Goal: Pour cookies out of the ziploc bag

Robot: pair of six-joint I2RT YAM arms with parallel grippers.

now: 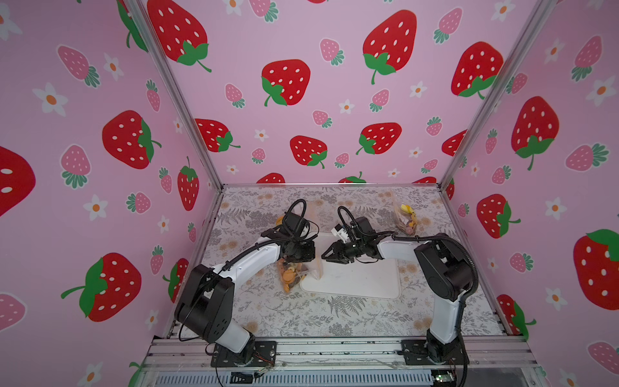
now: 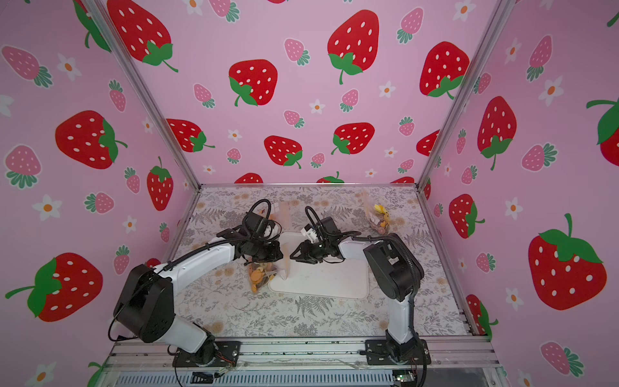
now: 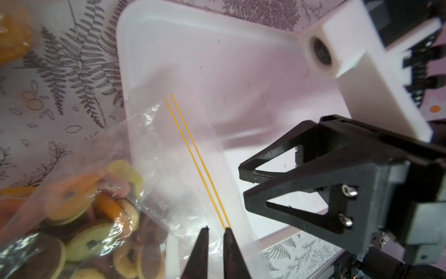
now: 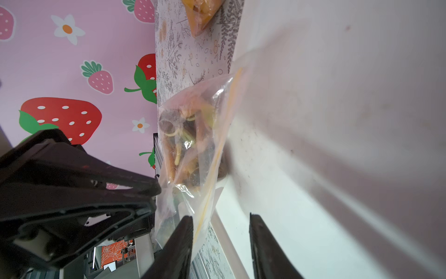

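The clear ziploc bag [image 3: 153, 195] lies at the tray's left edge. Ring-shaped cookies [image 3: 88, 232] fill its left part, and its mouth with two yellow zip lines [image 3: 197, 155] reaches over the white tray [image 1: 354, 277]. At that mouth my left gripper is part open, with a narrow gap between its fingers; film shows behind the gap, and whether they touch it I cannot tell. My right gripper stands wide open over the tray, just right of the left one, with the bag's mouth running past its left finger and nothing held.
Another filled bag [image 1: 406, 219] lies at the back right. Behind the left gripper an orange item [image 1: 280, 220] is partly hidden. The tray's front part is bare. The two grippers are close together.
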